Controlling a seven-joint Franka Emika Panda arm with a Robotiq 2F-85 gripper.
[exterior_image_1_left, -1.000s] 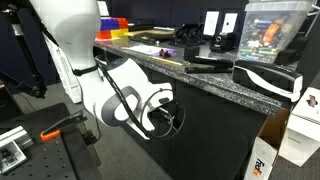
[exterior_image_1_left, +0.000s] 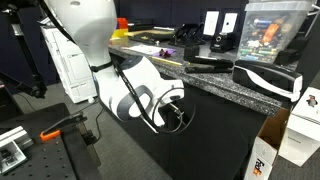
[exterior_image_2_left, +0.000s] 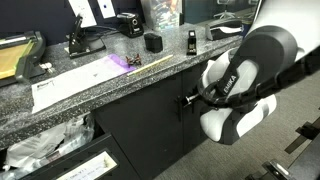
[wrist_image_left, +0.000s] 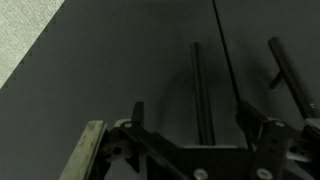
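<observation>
The wrist view looks onto a dark cabinet front (wrist_image_left: 120, 60) with a long black bar handle (wrist_image_left: 203, 95) running between the two fingers of my gripper. The fingers stand wide apart, and no contact with the bar can be made out. Right of a narrow seam, a second bar handle (wrist_image_left: 290, 75) lies outside the right finger. In exterior view 2 my gripper (exterior_image_2_left: 186, 100) is close to the cabinet front, below the counter edge; the white arm hides part of the area. Exterior view 1 shows the gripper (exterior_image_1_left: 180, 113) small and dark against the cabinet.
A speckled countertop (exterior_image_2_left: 60, 115) carrying a paper sheet, a black stand and small boxes overhangs the cabinet. At lower left in exterior view 2 a drawer (exterior_image_2_left: 95, 165) stands pulled out. Cardboard boxes (exterior_image_1_left: 262, 150) are by the cabinet's right end in exterior view 1.
Over the last second the arm and gripper have shifted up and to the right in exterior view 1, closer to the counter edge. The cabinet and counter items look unmoved.
</observation>
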